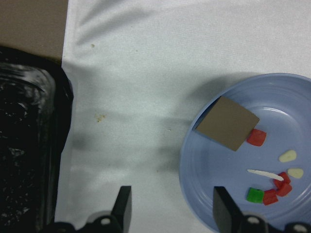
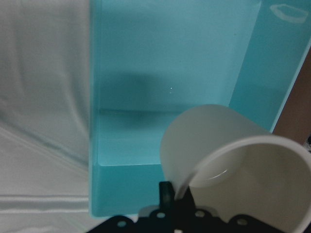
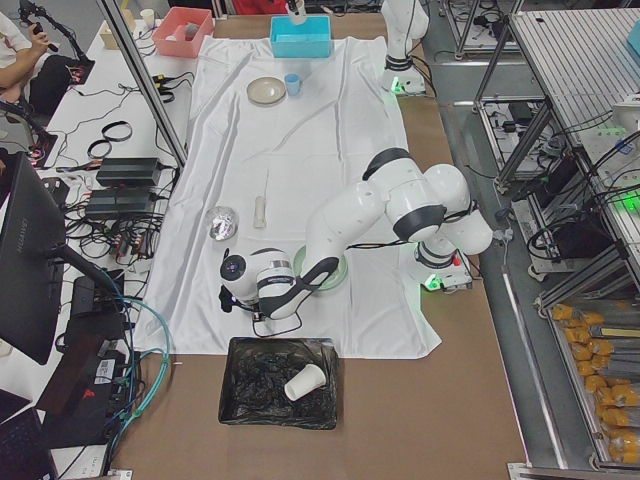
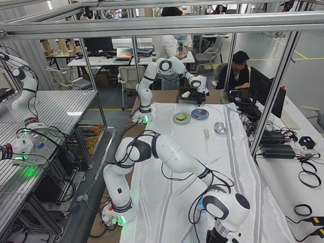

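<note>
In the right wrist view a white cup (image 2: 218,126) hangs tilted above a light blue bin (image 2: 131,97), its rim between the fingers of my right gripper, which is shut on it. My left gripper stands open beside a blue plate (image 1: 209,170) holding a brown square piece (image 1: 226,121), red bits (image 1: 256,137), a green piece (image 1: 255,195) and pale bits. A black-lined tray (image 3: 250,390) holds another white cup (image 3: 305,382) lying on its side.
A green plate (image 4: 181,114), foil dish (image 3: 222,223), beige plate (image 3: 266,90) and small blue cup (image 3: 292,84) stand on the white cloth (image 3: 300,150), whose middle is mostly clear.
</note>
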